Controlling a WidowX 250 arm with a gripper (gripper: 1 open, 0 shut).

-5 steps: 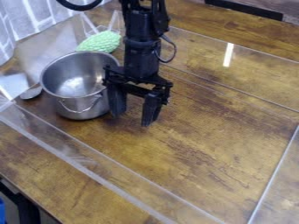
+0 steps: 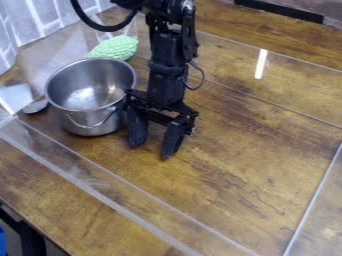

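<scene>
The black gripper point(image 2: 156, 132) is low over the wooden table point(image 2: 254, 170), just right of a large steel pot point(image 2: 91, 85). Its two dark finger units point down toward the front of the view, spread to either side; whether anything is between them is too dark to tell. The left finger is beside the pot's lower right side, and I cannot tell whether they touch.
A green and white object point(image 2: 116, 46) lies behind the pot. A metal utensil and a white item sit left of the pot. The right and front of the table are clear.
Compared with a second ago, the gripper has come down slightly toward the table. Over the last second it has moved only slightly. The pot looks unmoved.
</scene>
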